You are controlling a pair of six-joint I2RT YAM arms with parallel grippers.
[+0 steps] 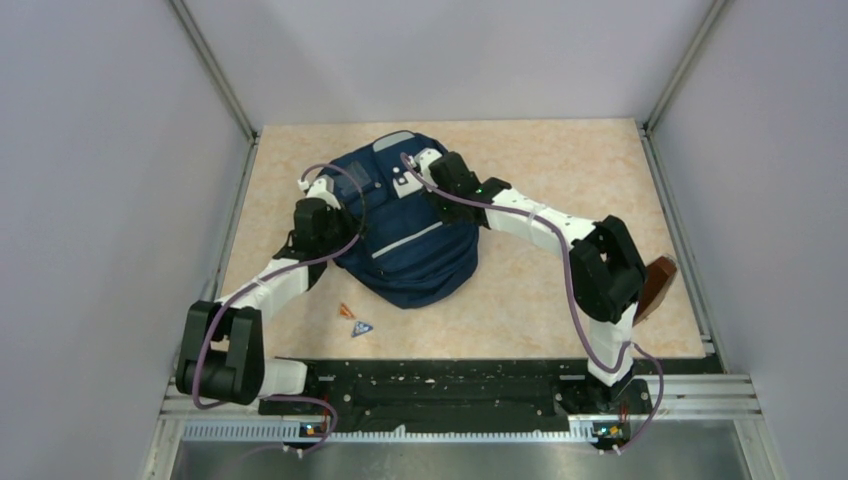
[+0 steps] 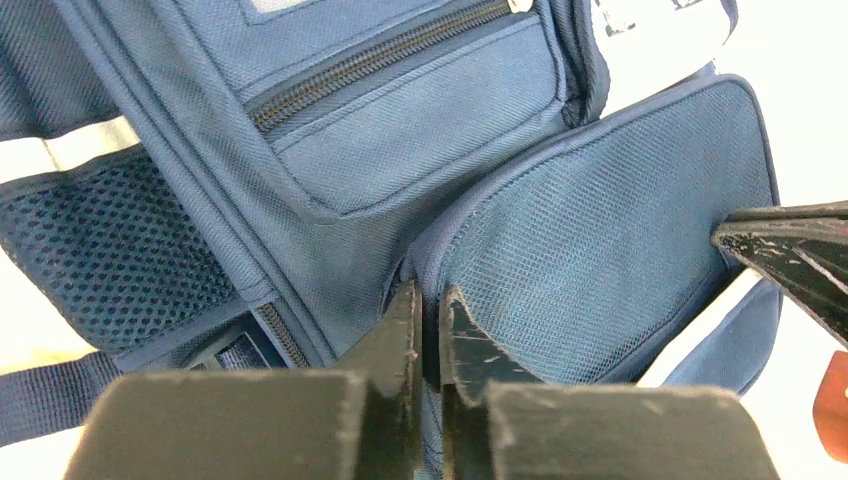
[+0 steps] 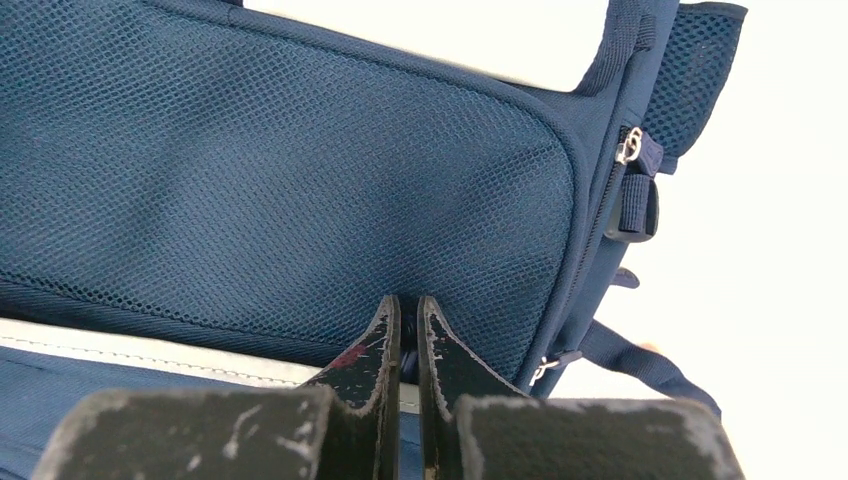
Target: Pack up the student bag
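Note:
A navy backpack (image 1: 420,270) lies flat at the middle back of the table. My left gripper (image 1: 345,225) is at its left side; in the left wrist view the left gripper is shut on a rounded navy fabric edge (image 2: 470,205) of the bag. My right gripper (image 1: 435,210) is over the upper right of the bag; in the right wrist view the right gripper is shut at the lower edge of a mesh pocket (image 3: 300,190), just above a light strip, with no clear sign of anything between its fingers.
An orange small item (image 1: 345,311) and a blue triangular item (image 1: 361,328) lie below the bag. A brown object (image 1: 656,285) stands at the right edge. The table's right middle is crossed by my right arm.

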